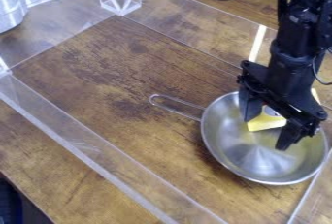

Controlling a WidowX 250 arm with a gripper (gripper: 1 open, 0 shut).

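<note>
A steel pan [243, 156] with a thin wire handle sits on the right of the wooden table, its handle pointing to the upper left. A yellow object [263, 122] lies in the pan, partly hidden by my black gripper [270, 127], which is over the pan with its fingers open and reaching down around that object. Whether the fingers touch it is unclear.
Clear plastic rails [70, 146] edge the wooden work area [101, 82], with a plastic corner bracket [119, 2] at the back. The middle and left of the table are free. A white curtain hangs at the upper left.
</note>
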